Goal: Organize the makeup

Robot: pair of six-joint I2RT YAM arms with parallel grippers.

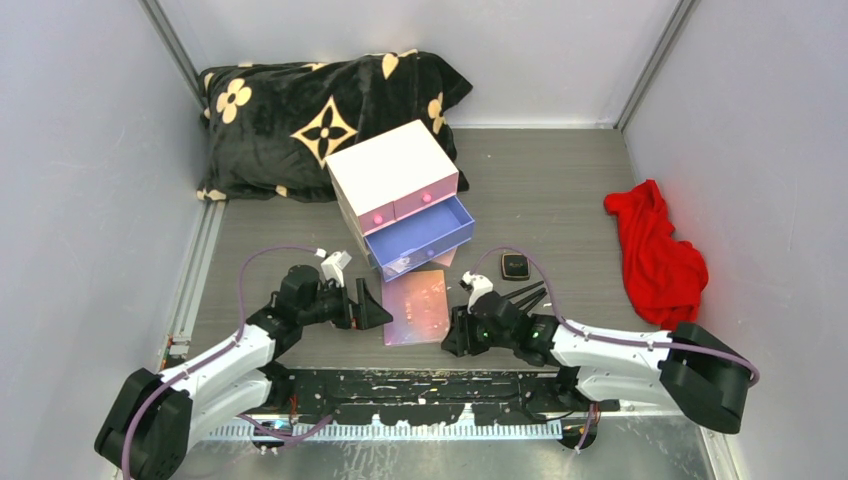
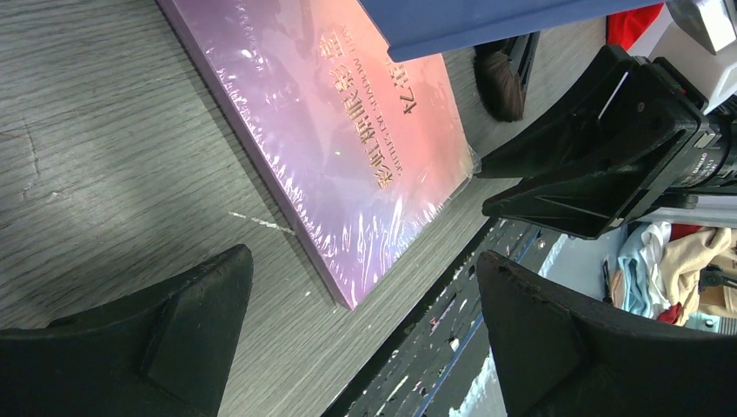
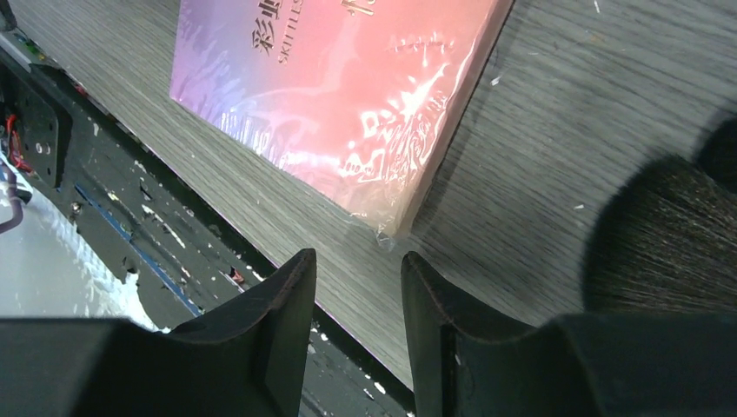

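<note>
A flat pink-purple palette (image 1: pixel 414 306) in clear wrap lies on the table below the open blue drawer (image 1: pixel 414 239) of a small cabinet (image 1: pixel 390 170). My left gripper (image 1: pixel 364 308) stands open at the palette's left, nothing between its fingers. My right gripper (image 1: pixel 458 332) is by the palette's lower right corner; in the right wrist view its fingertips sit just short of that corner, apart with nothing between them. Dark brushes (image 2: pixel 501 78) lie right of the palette.
A small black compact (image 1: pixel 515 266) lies right of the drawer. A red cloth (image 1: pixel 655 250) is at the right wall, a dark patterned pillow (image 1: pixel 270 130) at the back left. The table's back right is clear.
</note>
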